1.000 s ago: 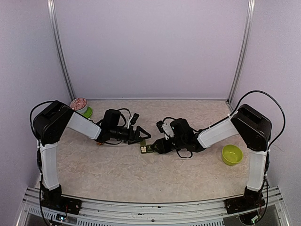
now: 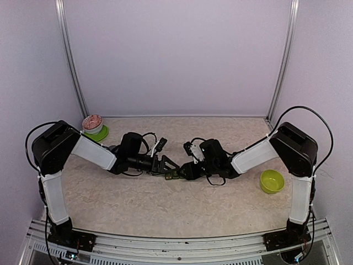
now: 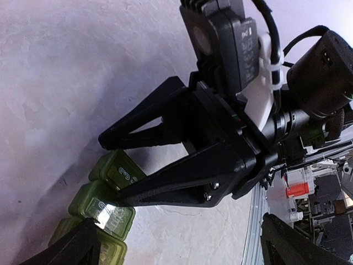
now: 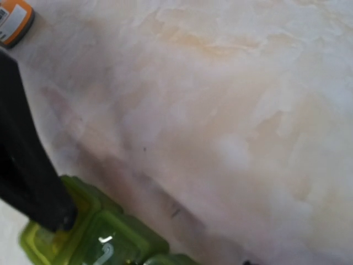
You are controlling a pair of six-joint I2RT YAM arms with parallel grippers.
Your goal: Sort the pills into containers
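Note:
A green pill organizer [image 2: 169, 177] with several lidded compartments lies between the two arms, partly covered by the grippers in the top view. Its end compartment [image 3: 117, 167] sits between the fingers of my right gripper, which is shut on it. In the right wrist view a dark finger [image 4: 33, 165] presses on one end of the organizer [image 4: 113, 234]. My left gripper [image 2: 171, 168] stands open close over the other end; its finger [image 3: 74, 245] overlaps the organizer in its own wrist view. Whether they touch, I cannot tell. No loose pills show.
A yellow-green bowl [image 2: 272, 181] stands at the right. At the back left is a bowl with red-and-white contents [image 2: 92, 122] by a green plate [image 2: 101, 134]. An orange-and-white bottle [image 4: 14, 21] shows in the right wrist view. The front table is clear.
My left gripper has come slightly toward the front and right, now covering more of the organizer. The right arm and organizer have hardly moved.

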